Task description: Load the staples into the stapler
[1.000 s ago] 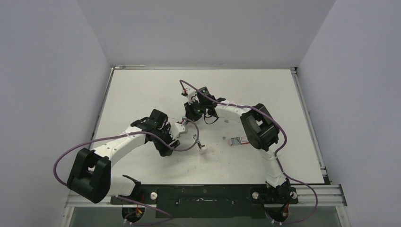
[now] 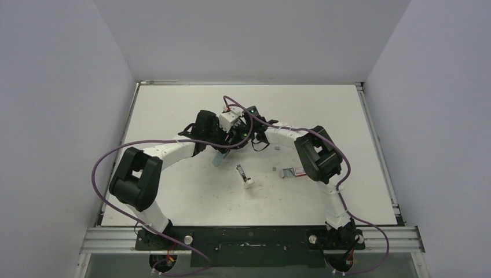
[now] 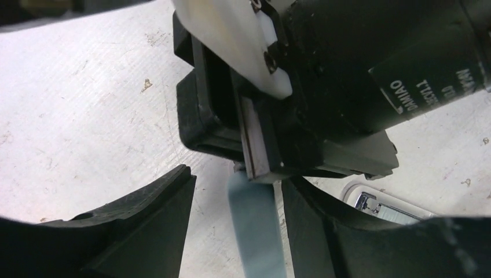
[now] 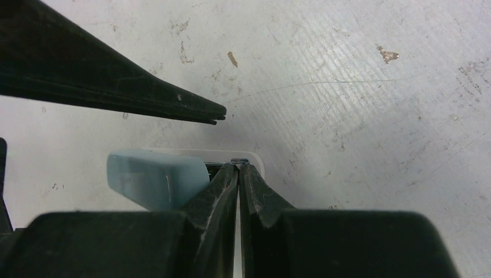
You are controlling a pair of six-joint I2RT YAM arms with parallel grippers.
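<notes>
A pale blue stapler part (image 3: 256, 231) lies between the fingers of my left gripper, which stand apart; the right gripper's housing hangs just over them. In the right wrist view the blue cover (image 4: 147, 176) and a pale base with a metal end lie under my right gripper, whose fingertips are shut at that metal end; what they hold is too small to tell. The left gripper's fingertips reach in from the upper left there. A second stapler-like object (image 2: 246, 180) lies in front of both grippers in the top view.
A red-and-grey box (image 2: 293, 172) lies to the right, with small grey pieces (image 2: 274, 169) near it. The table's front is mostly clear; both grippers crowd together just behind the middle.
My left arm has moved back and slightly right, up against the right gripper over the blue part. The right arm has stayed in nearly the same place.
</notes>
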